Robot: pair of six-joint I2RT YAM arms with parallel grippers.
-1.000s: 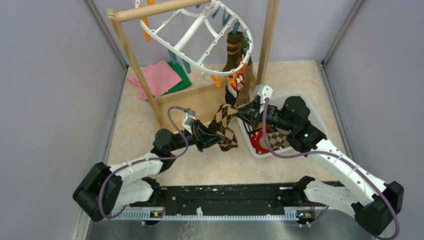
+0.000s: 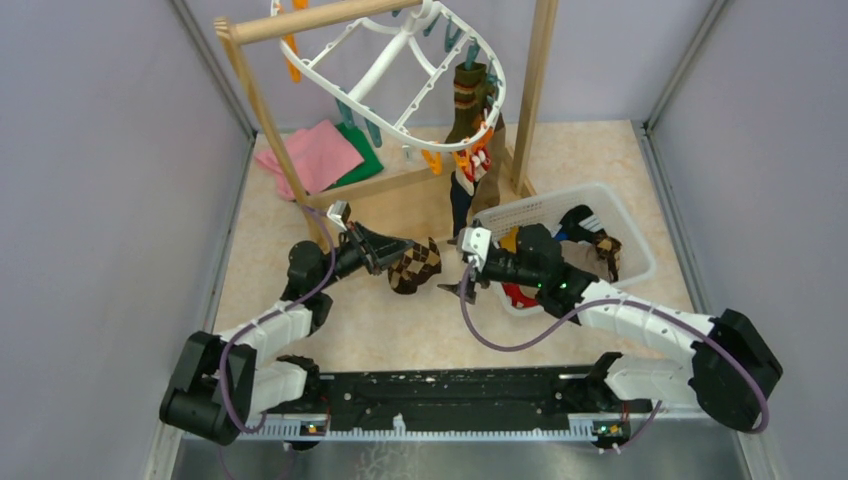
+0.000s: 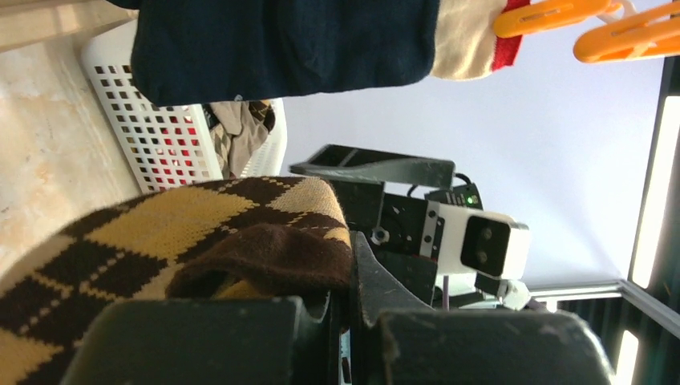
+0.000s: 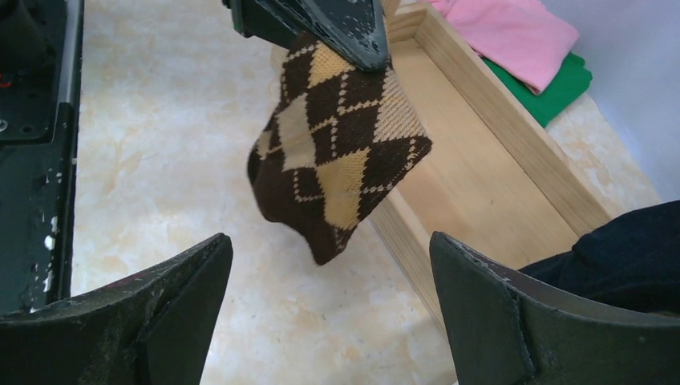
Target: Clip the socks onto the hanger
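Observation:
A brown and tan argyle sock [image 2: 414, 268] hangs from my left gripper, which is shut on it; the right wrist view shows it dangling [image 4: 337, 144]. My right gripper stands open beside it, nothing between its fingers. The white round hanger [image 2: 400, 130] hangs in a wooden frame, with teal and orange clips [image 2: 432, 160]. Several socks [image 2: 466, 110] hang at its right side, among them a navy one [image 3: 281, 48].
A white basket [image 2: 630, 220] of socks sits at the right, behind the right arm. A pink cloth [image 2: 315, 155] and a green cloth [image 2: 360, 165] lie at back left. The table front centre [image 2: 380, 330] is bare.
My right gripper has let go of the argyle sock, opened and moved left and down. My left gripper has drawn the sock to the back and to the left.

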